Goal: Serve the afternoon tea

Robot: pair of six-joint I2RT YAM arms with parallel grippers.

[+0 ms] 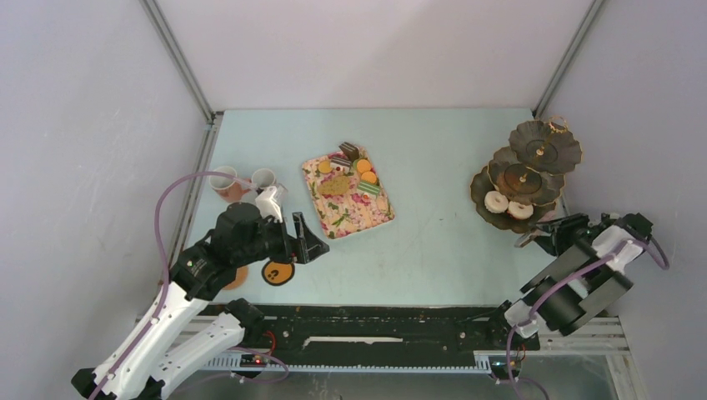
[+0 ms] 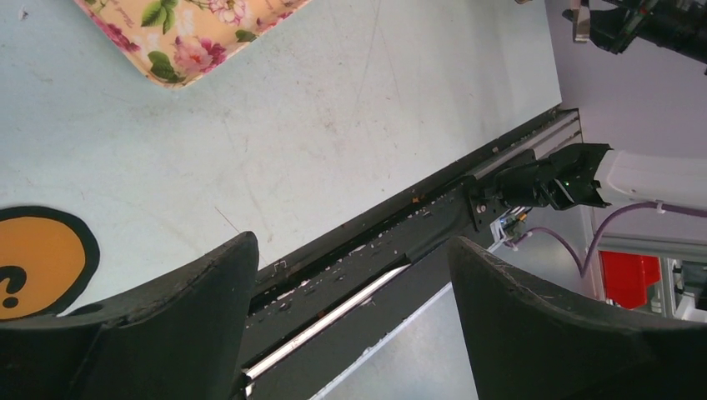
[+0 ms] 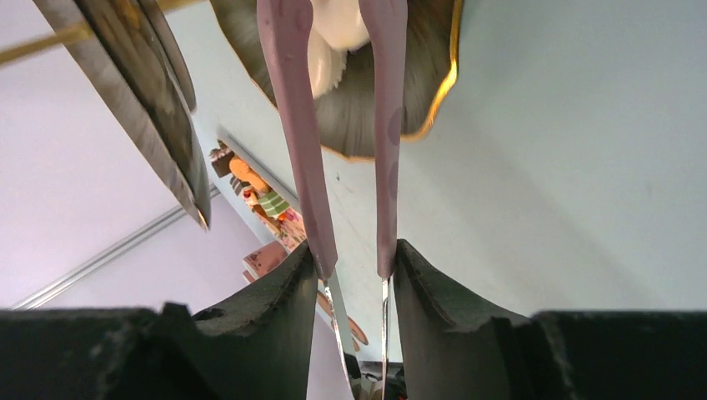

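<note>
A dark three-tiered stand [image 1: 540, 152] with gold rims is at the right of the top view. Two pale doughnuts [image 1: 496, 202] lie on its bottom tier [image 3: 425, 67]. My right gripper is shut on pink-tipped tongs [image 3: 387, 175], whose arms are parted with nothing between them. In the right wrist view the tongs reach across the bottom tier beside the doughnuts. My left gripper stands open and empty, right of a black-rimmed orange coaster [image 1: 278, 273]. A floral tray [image 1: 350, 218] holds small cakes, orange rounds [image 1: 363, 166] and a biscuit [image 1: 335, 185].
Two cups [image 1: 263, 177] stand at the left behind my left arm, which partly hides the things there. Between the tray and the stand the table [image 1: 433, 217] is bare. A wall rises close to the right of the stand.
</note>
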